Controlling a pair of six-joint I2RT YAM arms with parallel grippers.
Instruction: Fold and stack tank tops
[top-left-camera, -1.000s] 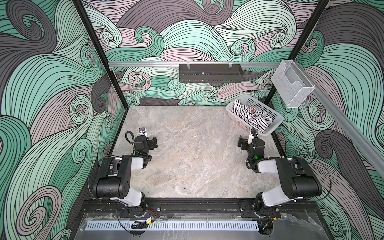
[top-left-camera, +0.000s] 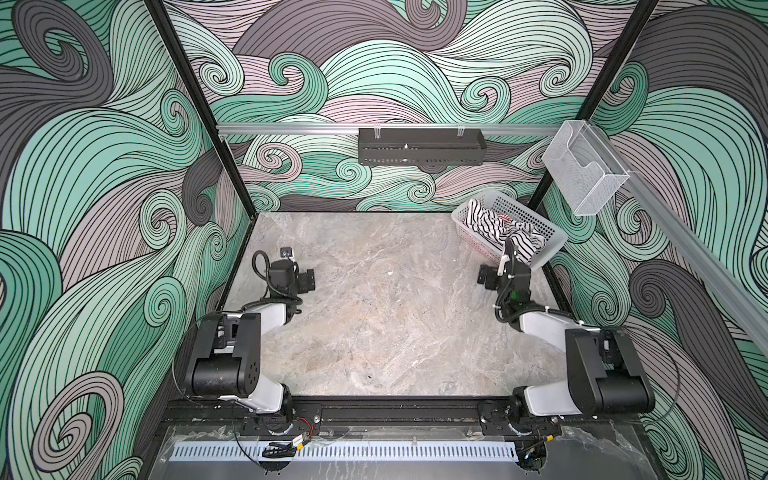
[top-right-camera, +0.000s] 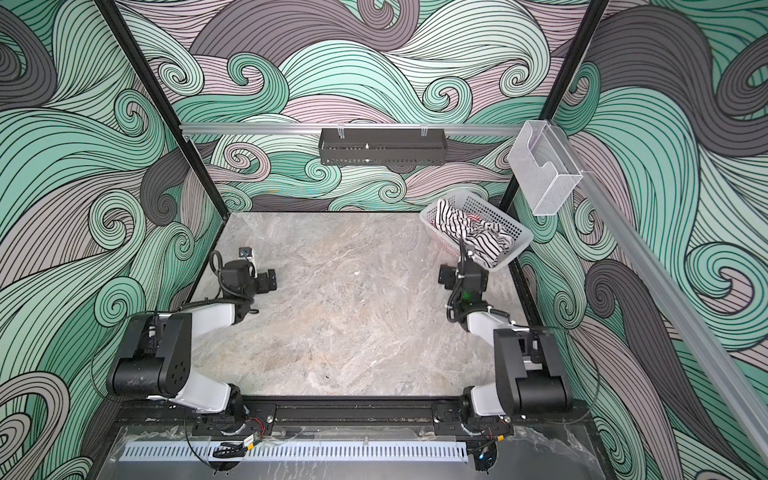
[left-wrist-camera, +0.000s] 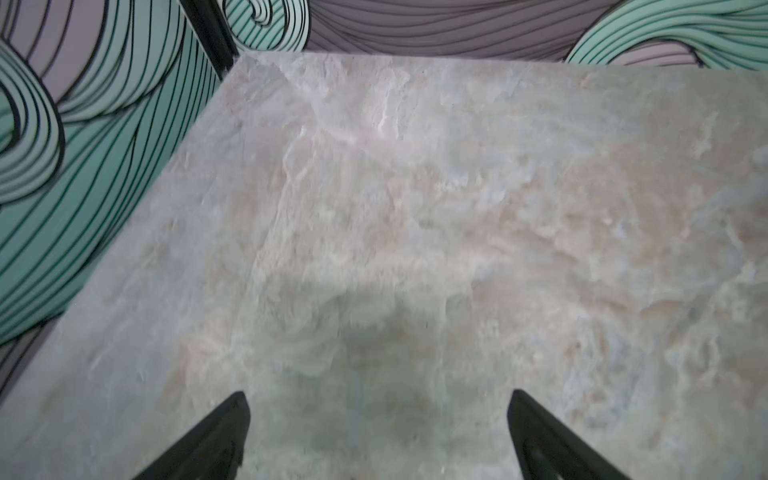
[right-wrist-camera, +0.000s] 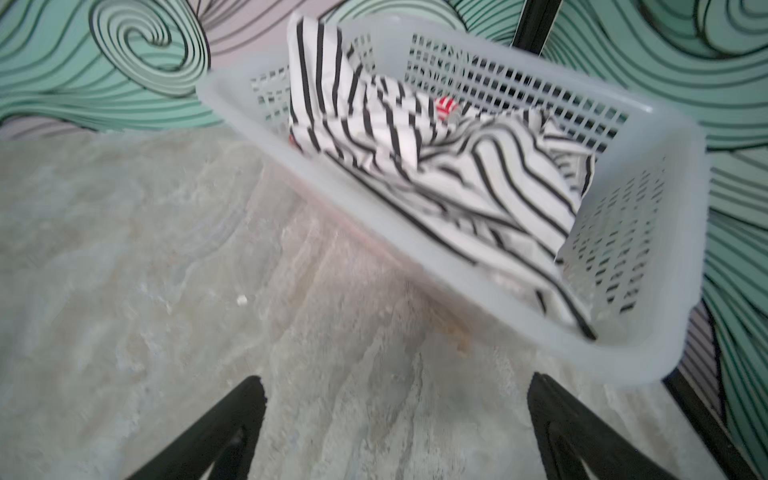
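Observation:
Striped black-and-white cloth, the tank tops (right-wrist-camera: 472, 168), lies crumpled in the white perforated basket (right-wrist-camera: 648, 232), with a small red patch showing among the folds. How many tops are heaped there I cannot tell. In the right wrist view my right gripper stands open, just short of the basket's near side and holding nothing. At the left of the table, my left gripper is open above bare surface, nothing between its fingers.
The marbled table (top-left-camera: 384, 312) is clear across its middle. A black tray (top-left-camera: 421, 148) hangs on the back rail, and a wire mesh holder (top-left-camera: 584, 168) is fixed above the basket at the right.
My right arm has moved slightly, its gripper a little farther toward the basket. The left gripper has shifted only slightly. The cloth and basket look unmoved.

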